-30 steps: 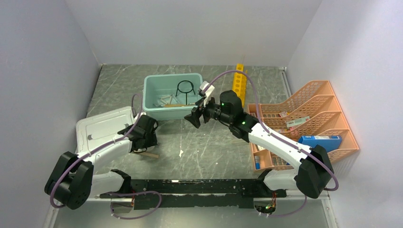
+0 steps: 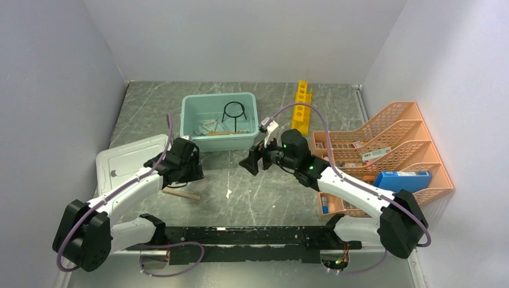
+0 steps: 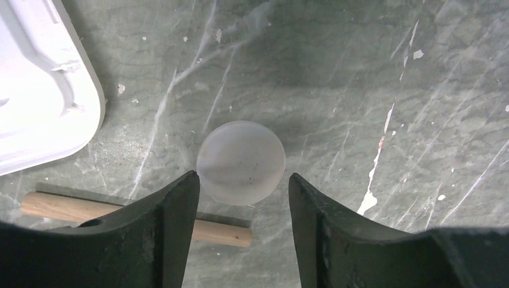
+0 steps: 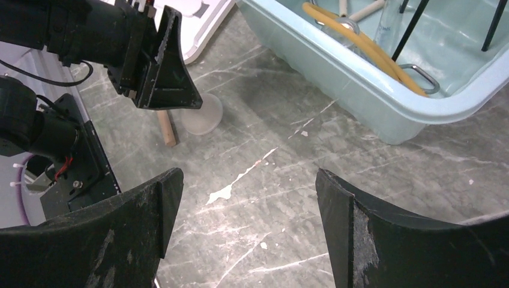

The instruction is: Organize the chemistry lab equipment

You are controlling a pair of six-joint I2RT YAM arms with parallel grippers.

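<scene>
A translucent round disc [image 3: 240,156] lies on the bench, just beyond my left gripper, whose fingers stand apart around its near edge; I cannot tell whether they touch it. A wooden rod [image 3: 72,206] lies in front of the disc, beside the white tray [image 2: 120,153]. My right gripper is open above bare bench at the middle, empty. The teal bin [image 2: 219,141] at the back holds a black ring stand [image 2: 234,117], tubing and glassware.
A yellow test-tube rack [image 2: 301,108] stands at the back right. An orange organizer [image 2: 414,132] with a blue box [image 2: 402,180] and small items fills the right side. The middle front is clear.
My right arm has moved down toward the front and slightly right. The left arm has shifted slightly, its gripper still low over the bench beside the tray.
</scene>
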